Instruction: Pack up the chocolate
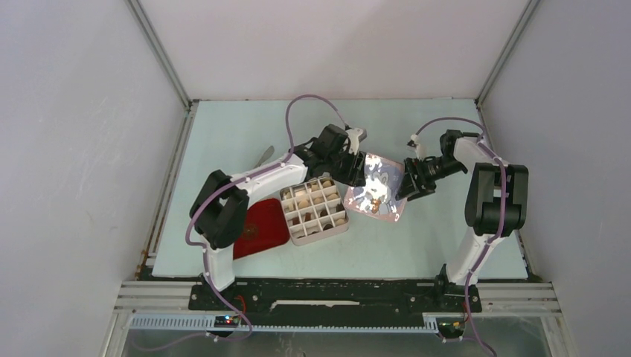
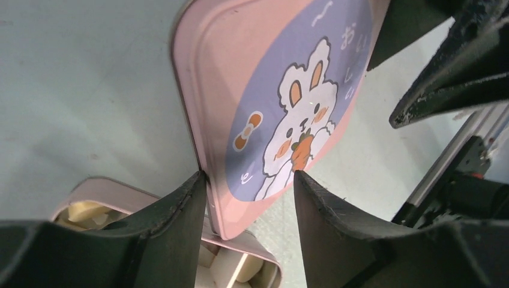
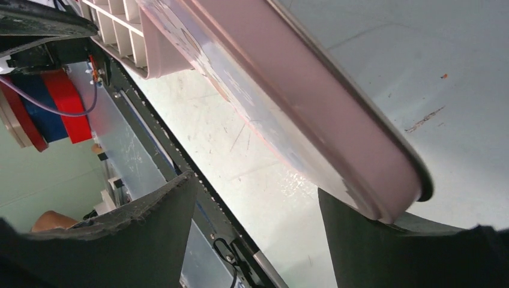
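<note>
A pink lid with a white rabbit on a lilac oval (image 1: 376, 186) is tilted at the right side of the pink compartment box (image 1: 312, 227), which holds brown and pale pieces. My left gripper (image 1: 356, 167) is at the lid's left; in the left wrist view its fingers are part open, the left one (image 2: 168, 234) against the lid's edge. My right gripper (image 1: 409, 182) is at the lid's right end; in the right wrist view the lid (image 3: 348, 132) passes over its parted fingers. Whether either holds the lid firmly is unclear.
A red tray (image 1: 257, 227) lies left of the box, with a silver utensil (image 1: 265, 155) behind it. The back and front right of the table (image 1: 431, 245) are clear. Side walls stand beyond the table.
</note>
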